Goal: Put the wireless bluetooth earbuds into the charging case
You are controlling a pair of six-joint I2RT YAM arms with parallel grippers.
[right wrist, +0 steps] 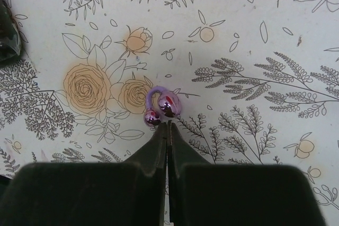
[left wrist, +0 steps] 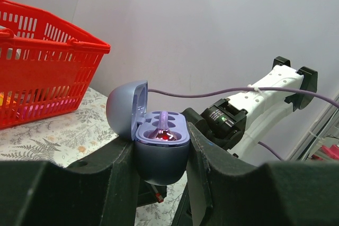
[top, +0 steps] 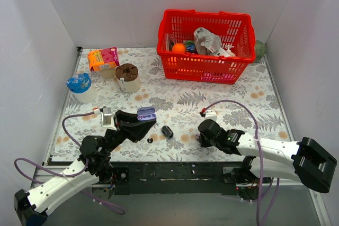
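Note:
The purple charging case (left wrist: 161, 154), its lid tipped up, is held above the table by my left gripper (top: 146, 125), whose fingers (left wrist: 198, 175) press on both sides of it. One purple earbud (left wrist: 163, 125) sits in the case's tray, its shiny red end showing. The other earbud (right wrist: 169, 103), a curved purple clip with two shiny ends, lies on the patterned table cloth. My right gripper points down at it, shut, its tips at the earbud's near side with nothing visible between them. In the top view that earbud is mostly hidden beside the right gripper (top: 200, 142).
A dark oval object (top: 167, 132) and a small black piece (top: 150, 140) lie between the arms. The red basket (top: 206, 67) stands at the back, jars (top: 85, 95) and a snack packet (top: 103, 58) at back left. Cloth around the loose earbud is clear.

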